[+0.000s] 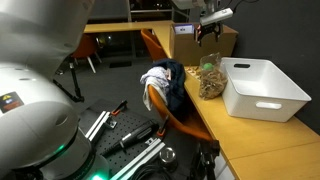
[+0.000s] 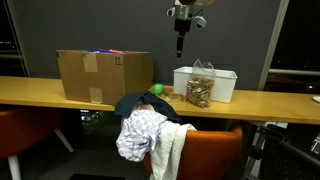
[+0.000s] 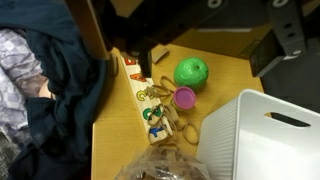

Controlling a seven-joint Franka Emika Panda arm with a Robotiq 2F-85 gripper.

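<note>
My open gripper hangs over the table, its two dark fingers wide apart with nothing between them. Below it in the wrist view are a round green object (image 3: pixel 191 72), a small pink cup (image 3: pixel 184 98) and a long wooden toy (image 3: pixel 139 90) with coloured shapes. A clear bag (image 2: pixel 199 92) of brown pieces stands beside the white bin (image 1: pixel 268 103). In exterior view 2 the green object (image 2: pixel 157 89) sits left of the bag, with the gripper (image 2: pixel 188 46) well above the table.
A large cardboard box (image 2: pixel 128 77) stands on the table (image 1: pixel 260 138). White and dark clothes (image 2: pixel 143 133) hang over an orange chair (image 2: pixel 205 152) along the near edge. Open table space lies in front of the bin.
</note>
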